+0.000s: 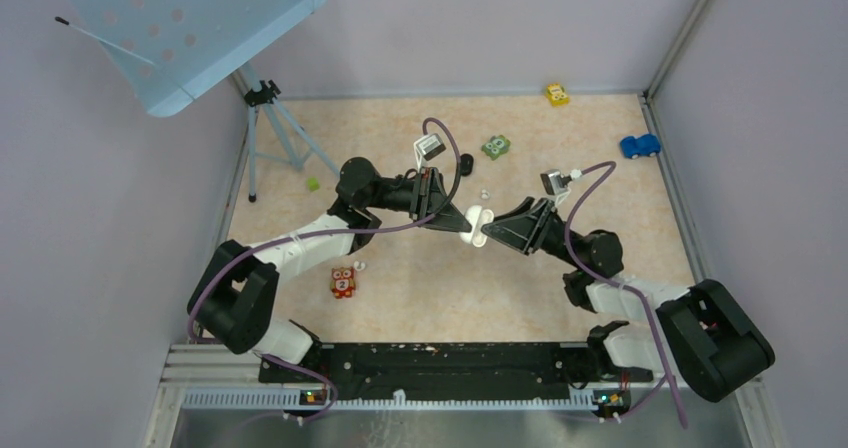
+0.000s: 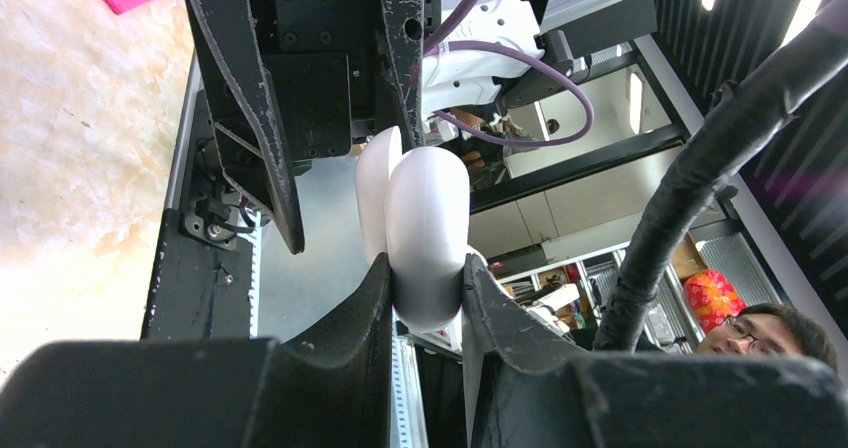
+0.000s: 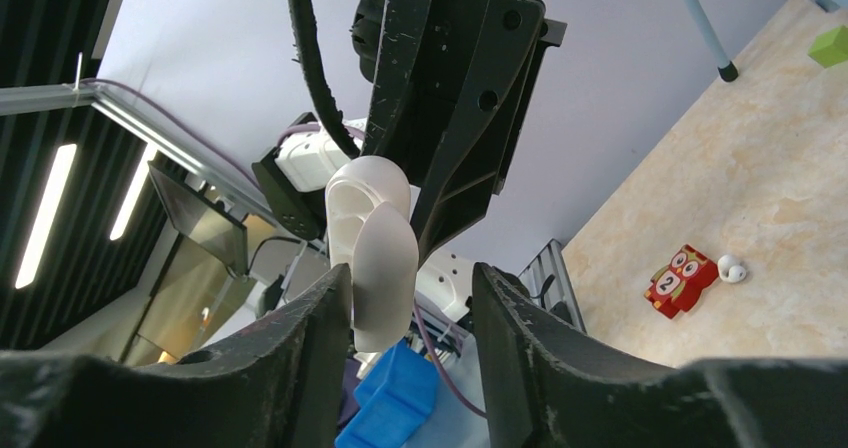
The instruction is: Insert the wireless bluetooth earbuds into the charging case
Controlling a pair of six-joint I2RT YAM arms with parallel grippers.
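Note:
A white charging case [image 1: 480, 226] is held off the table, its lid swung open, by my left gripper [image 1: 466, 225], which is shut on it. In the left wrist view the rounded case [image 2: 428, 238] is pinched between the fingertips. My right gripper is part open, its left finger [image 3: 322, 318] close against the case's lid [image 3: 385, 278]; the right finger stands clear. Whether that finger touches is unclear. One white earbud [image 3: 733, 268] lies on the table by the red owl block. Another small white piece [image 1: 485, 194], probably an earbud, lies behind the case.
A red owl block [image 1: 343, 283], a green block [image 1: 496, 146], a dark oval object [image 1: 466, 164], a yellow toy [image 1: 557, 94] and a blue toy car [image 1: 640, 146] are spread on the table. A light-blue tripod [image 1: 290, 133] stands back left. The front middle of the table is bare.

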